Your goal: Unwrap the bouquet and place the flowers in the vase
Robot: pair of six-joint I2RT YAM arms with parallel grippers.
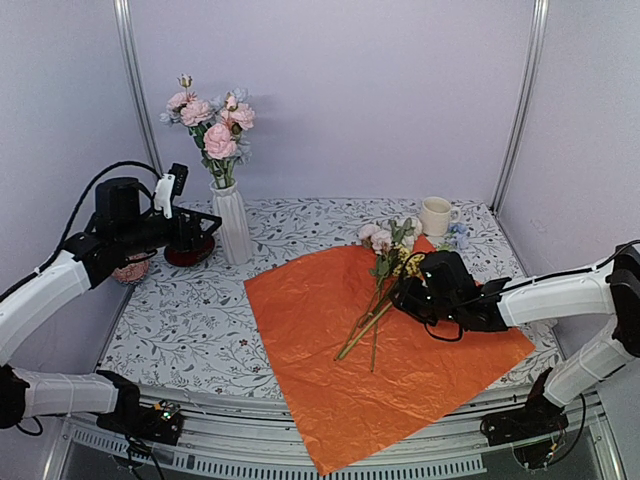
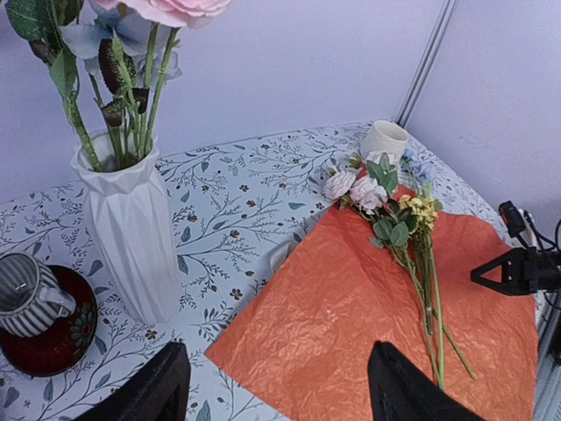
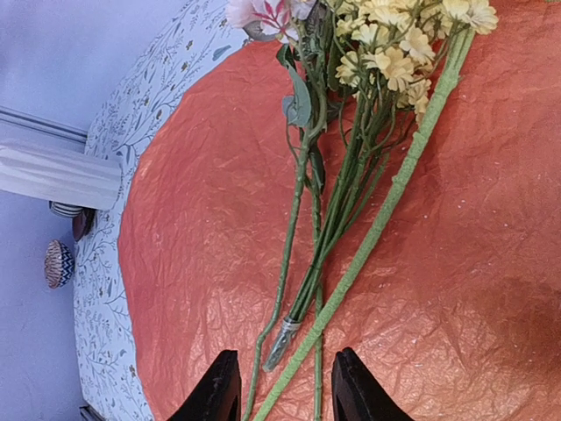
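A white ribbed vase (image 1: 233, 225) holding pink and blue flowers stands at the back left. White, pink and yellow flowers (image 2: 368, 193) with long stems lie loose on orange paper (image 1: 300, 340). My right gripper is open low over the stems, with a thick green stem (image 3: 359, 254) running between or beneath its fingers; contact is unclear. My left gripper is open in the air near the vase, nothing between its fingers.
A cream mug (image 1: 436, 216) stands at the back right. A striped cup (image 2: 24, 294) sits on a dark red saucer (image 2: 66, 342) left of the vase. The patterned table is clear at the front left.
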